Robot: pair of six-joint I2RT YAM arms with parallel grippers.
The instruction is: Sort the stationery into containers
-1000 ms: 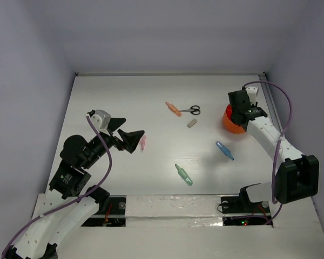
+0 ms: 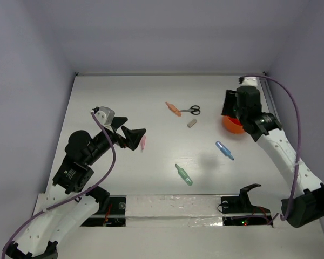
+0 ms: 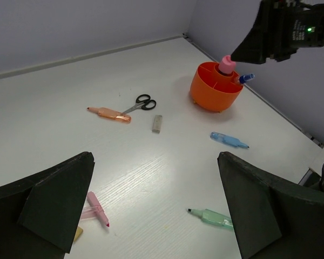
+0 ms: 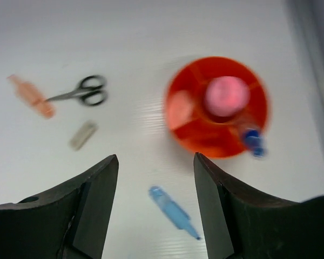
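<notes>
An orange divided container (image 3: 208, 91) holds a pink item (image 3: 227, 65) and a blue-capped pen (image 3: 247, 78). My right gripper is above it, part open, nothing visible between its fingers. My left gripper hangs open over the left of the table. On the table lie an orange highlighter (image 2: 173, 108), scissors (image 2: 194, 109), a grey eraser (image 2: 192, 122), a blue highlighter (image 2: 224, 150), a green highlighter (image 2: 183, 175) and a pink highlighter (image 3: 98, 208).
Pale lavender-grey walls surround the table (image 2: 108, 91) at back and sides. The back left of the surface is clear. A yellowish piece (image 3: 78, 233) is partly hidden by the left gripper.
The right arm has shifted, its gripper rising and moving toward the back left over the container. The left arm is nearly still, having moved slightly right since a second ago.
</notes>
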